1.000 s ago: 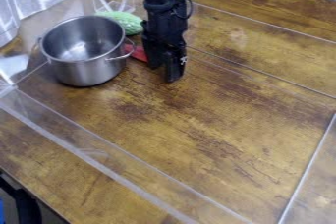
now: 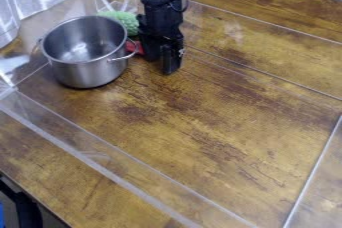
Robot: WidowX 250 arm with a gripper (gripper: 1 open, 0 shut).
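Note:
A black robot gripper [image 2: 163,52] hangs low over the wooden table, just right of a steel pot [image 2: 83,57] with handles. A red object [image 2: 134,47] lies between the pot and the gripper, partly hidden. Behind it is a pale green bristly object [image 2: 120,19], partly hidden by the arm. The dark fingers are small in view, so whether they are open or shut cannot be made out.
The wooden table [image 2: 214,132] is clear to the right and front. A pale translucent sheet or curtain is at the upper left. A dark edge runs along the back right.
The gripper has shifted slightly left toward the pot and red object, which is now more hidden.

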